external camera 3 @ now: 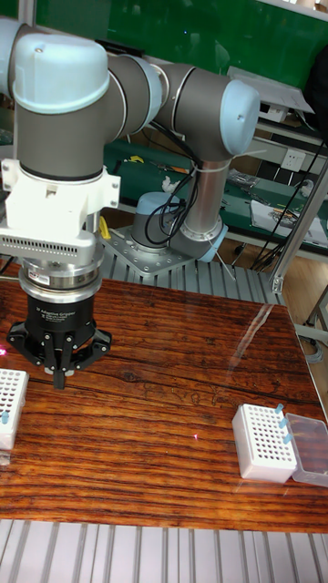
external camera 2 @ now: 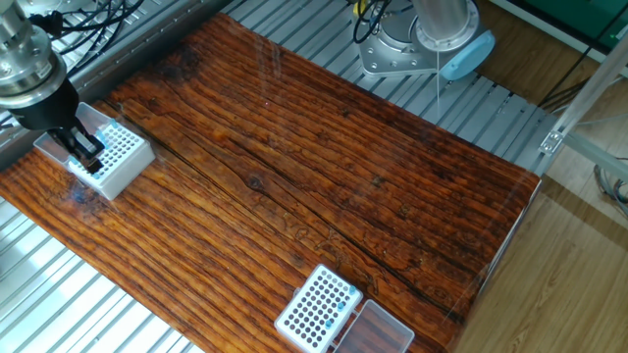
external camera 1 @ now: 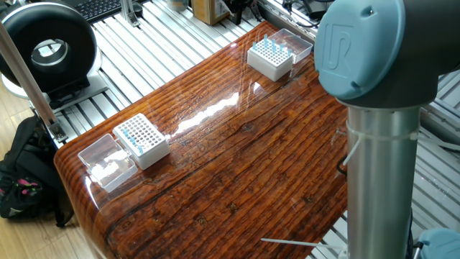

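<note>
A white tube rack (external camera 1: 269, 63) with several blue tubes standing up from it sits at the table's far end. Its clear lid (external camera 1: 293, 44) lies open beside it. The second white rack (external camera 1: 141, 142) rests near the opposite end, a few blue pieces in the holes nearest its open clear lid (external camera 1: 108, 162). In exterior view 2 my black gripper (external camera 2: 88, 157) points down and overlaps the first rack (external camera 2: 123, 162). Exterior view 3 has the gripper (external camera 3: 60, 379) above the wood, right of that rack (external camera 3: 10, 413). Its finger gap and anything inside it cannot be made out.
Bare glossy wood (external camera 2: 265, 176) lies between the two racks. The robot's base (external camera 2: 397, 49) stands on the slatted metal bench beside the table. A thin pale strip (external camera 1: 287, 242) shows near the arm's column in exterior view 1.
</note>
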